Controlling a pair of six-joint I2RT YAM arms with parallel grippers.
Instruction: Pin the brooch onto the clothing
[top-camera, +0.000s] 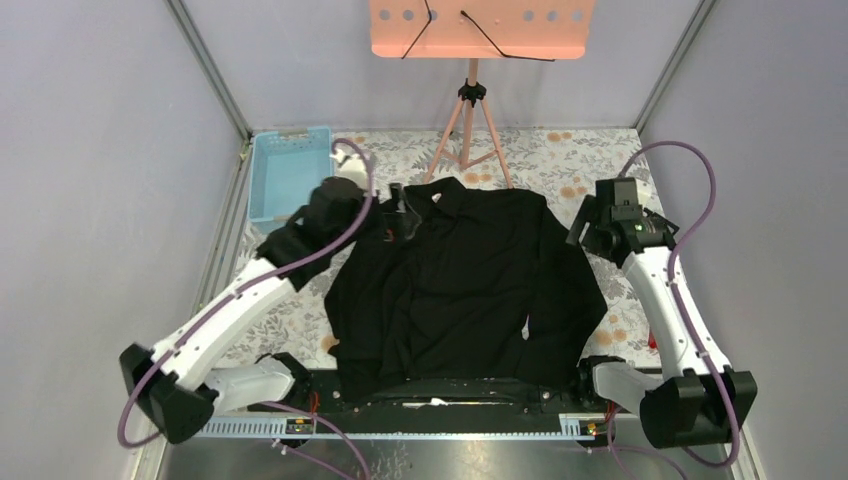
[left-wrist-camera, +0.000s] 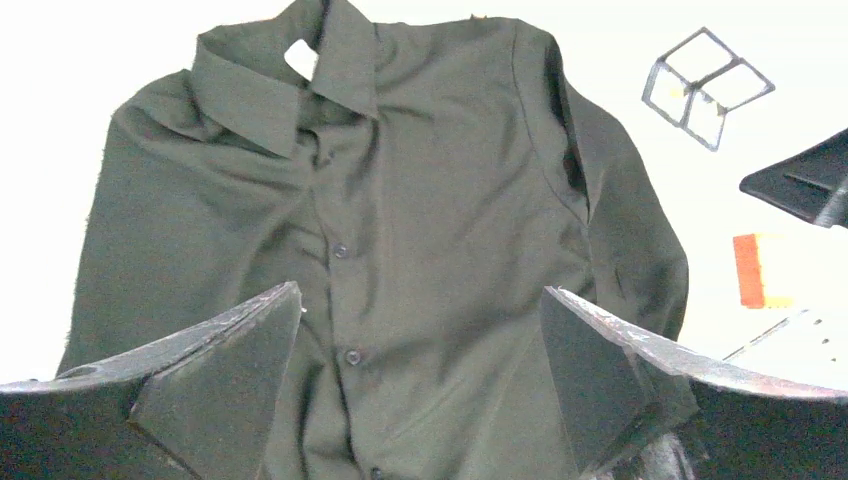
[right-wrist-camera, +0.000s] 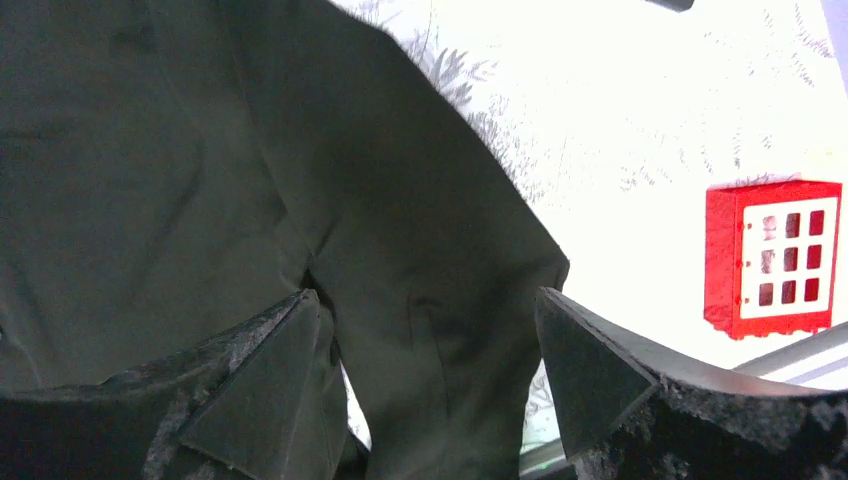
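Observation:
The black button-up shirt (top-camera: 460, 290) lies spread on the floral mat, collar (left-wrist-camera: 340, 60) toward the back. My left gripper, blurred in the top view, is raised over the shirt's left part, fingers open and empty. My right gripper stands open above the shirt's right sleeve (right-wrist-camera: 430, 200) near the mat's right side, nothing between its fingers. I cannot make out a brooch on the shirt.
A blue basket (top-camera: 261, 175) sits back left, a pink stand (top-camera: 470, 140) at the back. A divided clear-lidded case (left-wrist-camera: 708, 78) and a red box (right-wrist-camera: 725, 260) lie to the right of the shirt.

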